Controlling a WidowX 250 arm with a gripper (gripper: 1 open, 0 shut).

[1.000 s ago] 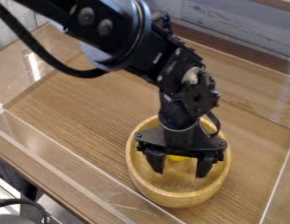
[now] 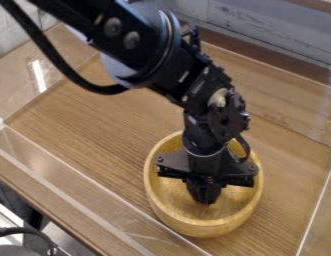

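A black robot arm reaches down from the upper left into a round, light wooden-coloured bowl [image 2: 181, 215] on the counter at the lower right. Its gripper [image 2: 205, 188] is inside the bowl, with the fingers drawn together low near the bowl's middle. The fingers look shut; whether anything small is between them cannot be seen, as the gripper body covers that spot.
The wooden counter [image 2: 94, 130] is clear to the left and behind the bowl. Its front edge runs along the lower left, with a dark gap and a cable below. A pale wall stands at the back.
The gripper's fingers have come together from a wider spread inside the bowl. The yellow thing seen beneath the gripper earlier is now mostly hidden. The bowl stays in place.
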